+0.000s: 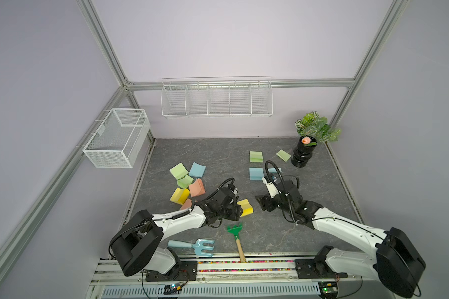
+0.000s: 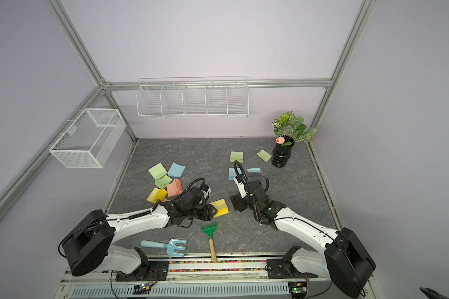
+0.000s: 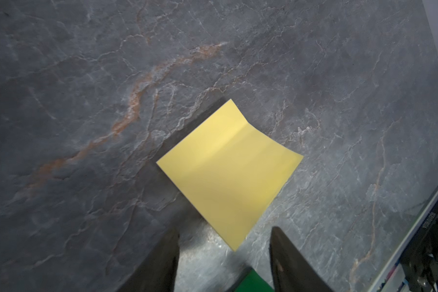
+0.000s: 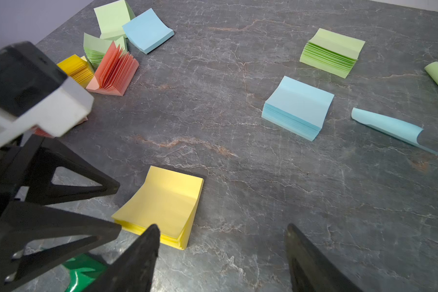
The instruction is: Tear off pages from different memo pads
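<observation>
A yellow memo pad point(image 4: 160, 204) lies on the dark tabletop between the arms, its top sheet curled. My left gripper is open just over it, pointing down, fingertips near the pad's lower corner in the left wrist view. My right gripper stands open right of the yellow pad, nothing between its fingers. Blue point(image 4: 296, 104) and green point(image 4: 331, 51) pads lie farther back. A loose rolled blue sheet point(image 4: 389, 125) and a green sheet point(image 2: 264, 155) lie to the right. A cluster of colored pads point(image 1: 178, 171) is at the left.
A green rake point(image 1: 235, 234) and blue fork point(image 1: 194, 246) lie at the front. A plant in a black vase point(image 1: 301, 154) stands back right. Wire baskets point(image 1: 115, 152) hang on the walls. The back middle of the table is fairly clear.
</observation>
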